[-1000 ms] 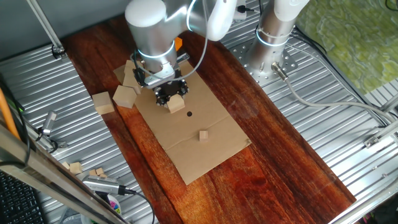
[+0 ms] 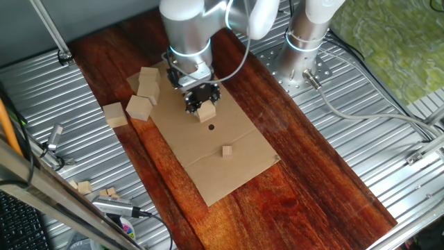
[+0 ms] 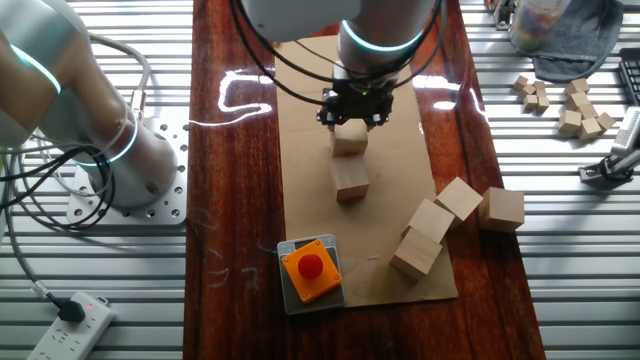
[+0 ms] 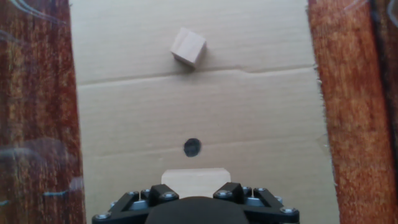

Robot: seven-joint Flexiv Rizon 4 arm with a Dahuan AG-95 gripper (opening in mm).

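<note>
My gripper (image 2: 204,103) is shut on a pale wooden block (image 2: 207,112), above the cardboard sheet (image 2: 236,170). In the wrist view, the end of this held block (image 4: 196,182) shows between the fingers. Ahead of it a small wooden cube (image 4: 189,47) rests on the cardboard, past a dark round spot (image 4: 192,147). Exterior view 2 has the held block (image 3: 349,137) just below the gripper (image 3: 356,115), and another wooden block (image 3: 350,178) in front of it. Whether those two touch is unclear, and the arm hides that second block in exterior view 1.
Several larger wooden blocks (image 3: 430,221) cluster along one edge of the cardboard. An orange box with a red button (image 3: 311,266) stands at its near corner in exterior view 2. Small blocks (image 3: 578,113) lie off on the metal slats. Around the small cube the cardboard is clear.
In exterior view 1 the arm and gripper have shifted rightward and slightly up the picture, carrying the block along. The small cube and clustered blocks have stayed put.
</note>
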